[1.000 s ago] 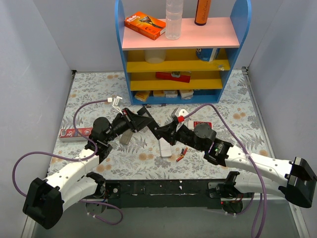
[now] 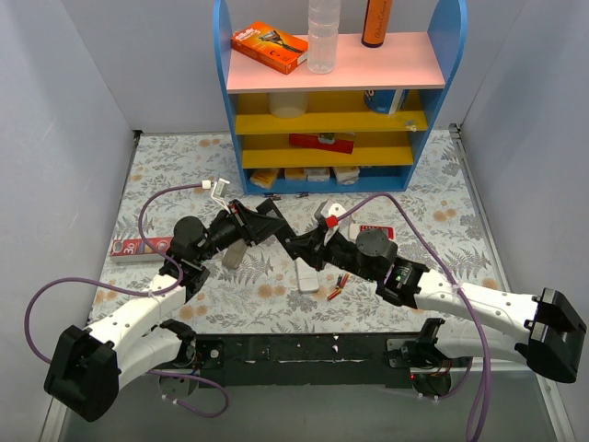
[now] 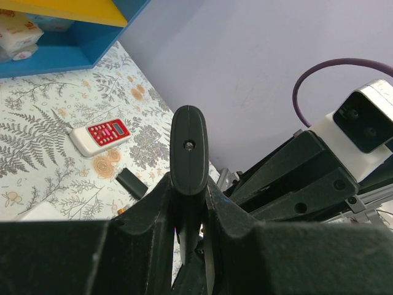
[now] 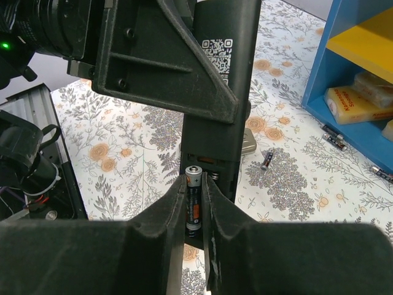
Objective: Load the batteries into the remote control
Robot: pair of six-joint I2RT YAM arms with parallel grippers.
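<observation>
The black remote control is held up above the table, my left gripper shut on it. End-on, it stands between the left fingers in the left wrist view. In the right wrist view, the remote's lower end shows an open battery bay with a metal spring. A black battery with a pale end lies upright along that bay. My right gripper has its fingertips on either side of this battery, parted by about its width. Whether they press on it is unclear, and the fingers hide part of the bay.
Loose batteries lie on the table beside a white box. More batteries rest near the shelf. A red-and-white calculator lies to the right. The table's front is mostly clear.
The right arm has shifted slightly left, toward the remote, since about a second ago. The left arm and remote look almost still.
</observation>
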